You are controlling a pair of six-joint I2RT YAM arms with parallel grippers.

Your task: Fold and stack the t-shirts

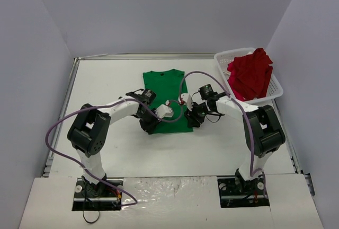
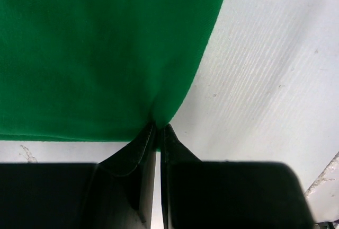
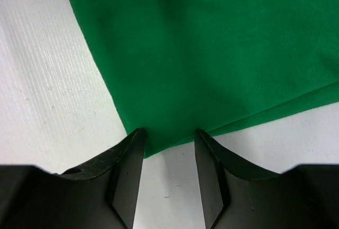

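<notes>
A green t-shirt (image 1: 169, 88) lies folded lengthwise on the white table, its near edge towards me. At its near left corner my left gripper is shut, pinching the cloth (image 2: 106, 54) between its fingertips. Over the near right corner stands my right gripper, its fingers apart with the corner of the shirt (image 3: 180, 80) between or just beneath them. Whether its fingers touch the cloth cannot be told. From above, both arms hide parts of the shirt's sides.
At the back right a white basket (image 1: 225, 59) holds crumpled red cloth (image 1: 251, 75). The table (image 1: 106, 149) is bare to the left and in front. Purple cables arch over both arms.
</notes>
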